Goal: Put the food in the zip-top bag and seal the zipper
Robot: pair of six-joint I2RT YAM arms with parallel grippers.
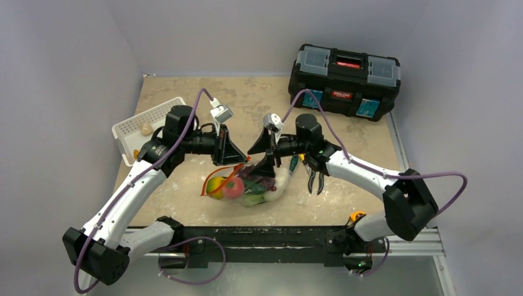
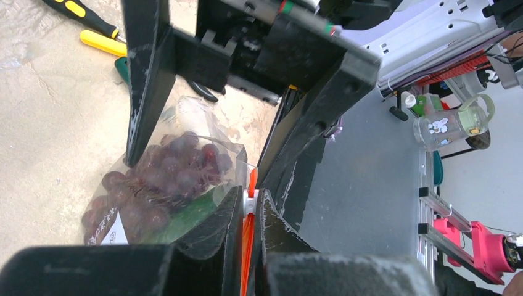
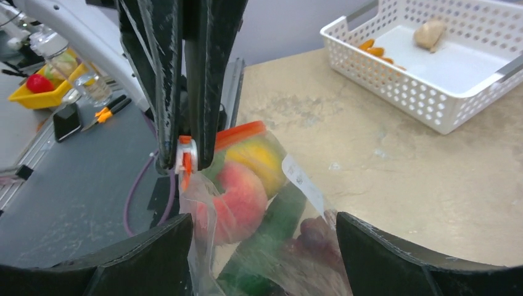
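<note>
The clear zip top bag [image 1: 247, 199] lies near the table's front, holding a red peach-like fruit [image 1: 233, 187], a yellow fruit [image 1: 215, 185], grapes [image 2: 180, 169], a green vegetable and a white one. Its orange zipper edge [image 1: 210, 175] rises to my left gripper [image 1: 245, 161], which is shut on the end of it. In the left wrist view a small white slider [image 2: 249, 202] shows on the orange strip between the fingers. My right gripper [image 1: 256, 161] stands open over the grape end of the bag, its fingers [image 2: 148, 86] spread, nothing gripped between them. How far the zipper is closed cannot be told.
A white basket with a few food pieces stands at the back left. Pliers [image 1: 316, 179] and screwdrivers lie right of the bag. A black toolbox [image 1: 345, 80] fills the back right corner. The middle back of the table is clear.
</note>
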